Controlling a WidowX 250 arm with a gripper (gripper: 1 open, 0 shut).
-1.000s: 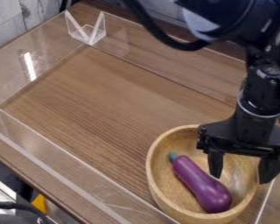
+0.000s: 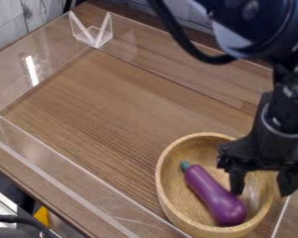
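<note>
A wooden bowl (image 2: pixel 179 210) sits at the lower right with a purple toy eggplant (image 2: pixel 216 196) lying in it. My dark gripper (image 2: pixel 245 174) is open over the bowl's right half, beside the eggplant. A pale, indistinct patch of the bowl's own surface shows between the fingers.
The wooden table (image 2: pixel 101 112) is mostly clear to the left and back. A clear plastic piece (image 2: pixel 93 28) stands at the back left, and transparent walls line the left and front edges.
My gripper has shifted slightly within the area over the bowl's right side and looks a little more tilted. The bowl and eggplant look unmoved.
</note>
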